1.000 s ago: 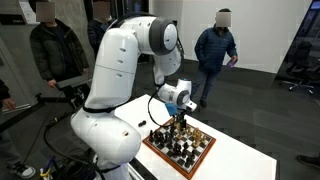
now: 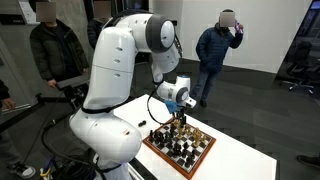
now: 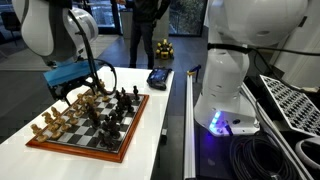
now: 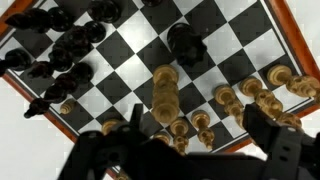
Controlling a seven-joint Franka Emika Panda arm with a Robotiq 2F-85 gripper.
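A wooden-rimmed chessboard (image 3: 88,151) lies on the white table, carrying dark and light pieces. My gripper (image 2: 178,116) is over the board, pointing down. In the wrist view its black fingers (image 4: 268,137) are spread wide at the lower edge, and the gripper is open. A tall light piece (image 4: 165,95) stands near the middle of that view, ahead of the gap between the fingers and apart from both. Beyond it is a dark piece (image 4: 186,43). The second exterior view shows the gripper (image 3: 76,98) close above the piece tops; whether it touches any is too small to tell.
Light pieces (image 4: 268,103) crowd the right side in the wrist view, dark pieces (image 4: 75,42) the upper left. A black device (image 3: 159,77) sits on the table behind the board. Bare table (image 2: 240,160) lies to the right. Several people stand around.
The man at the back has raised his hand beside his head. My arm has barely shifted over the board, and the pieces look unchanged.
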